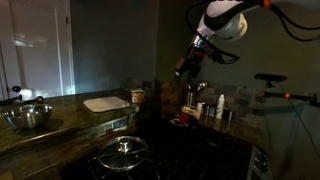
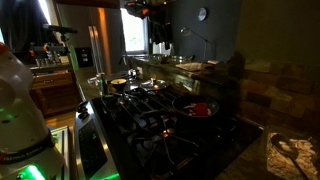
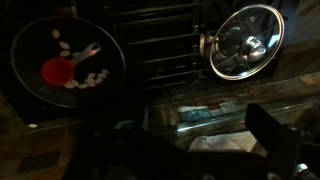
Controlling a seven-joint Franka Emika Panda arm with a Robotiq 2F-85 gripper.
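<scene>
My gripper hangs high above the stove, open and clear of everything. In the wrist view its dark fingers are dim at the bottom of the picture, with no object visible between them. A dark pan holds a red cup-like scoop and several small pale pieces. Exterior view 2 shows the same pan on the stove, with the red scoop inside. A glass lid with a metal rim and round knob lies beyond the burner grates; exterior view 1 shows this lid too.
On the back ledge are a metal bowl, a pale board and an orange-and-white tub. A white bottle stands on the far counter. At the front right of exterior view 2, a spoon lies on a pale surface.
</scene>
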